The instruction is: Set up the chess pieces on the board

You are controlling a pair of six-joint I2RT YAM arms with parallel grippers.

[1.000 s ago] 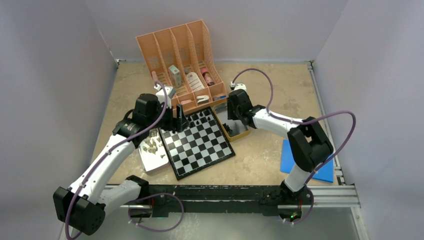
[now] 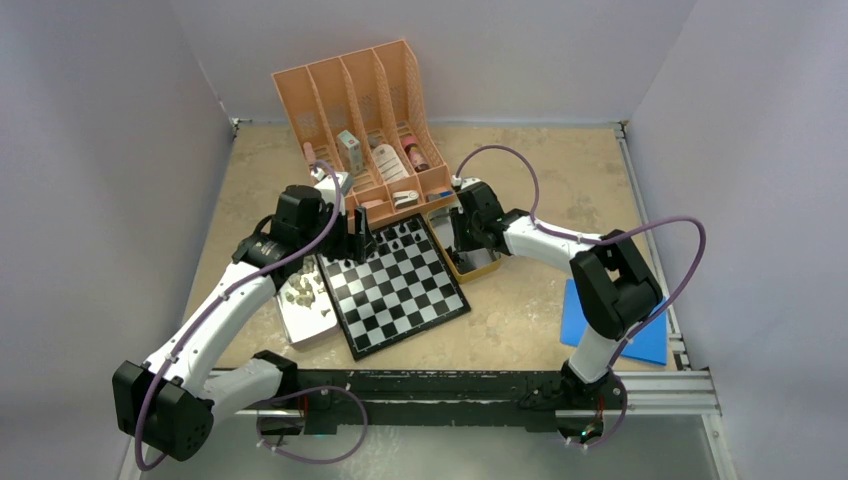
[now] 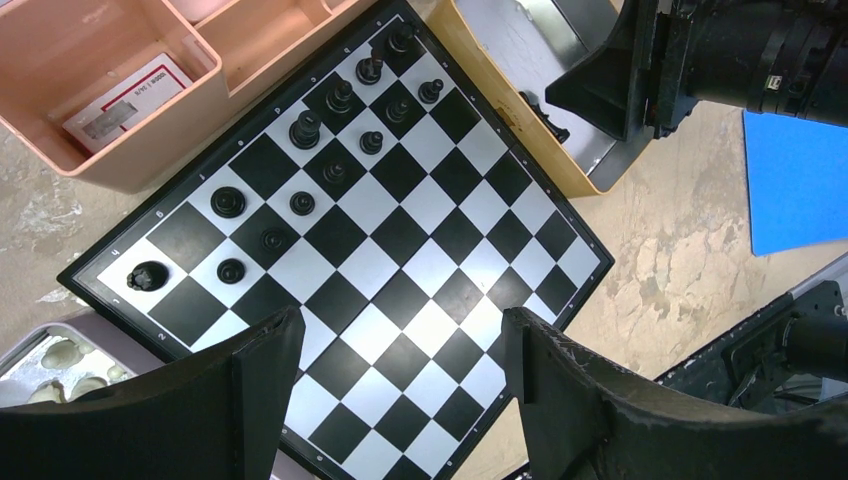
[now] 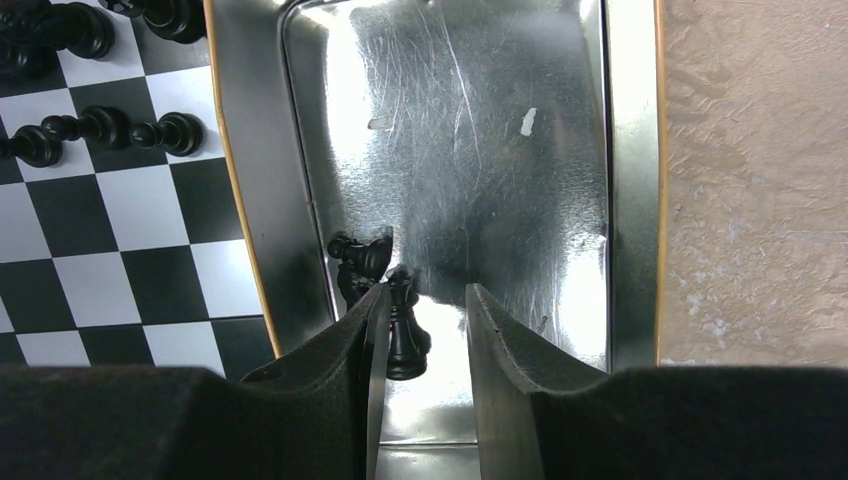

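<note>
The chessboard lies mid-table; several black pieces stand on its far part. My left gripper hangs over the board, open, nothing between its fingers. My right gripper is part open inside the metal-lined box beside the board. A few black pieces lie at the box's left side; a long one is just by the right gripper's left finger. Whether it is between the fingers is unclear; they are not closed on it.
An orange divided organizer stands behind the board. A tray of white pieces lies to the left, a blue mat at the front right. The back right of the table is clear.
My right arm has moved slightly left, its gripper going further into the box toward the pieces. The left arm shifted only slightly.
</note>
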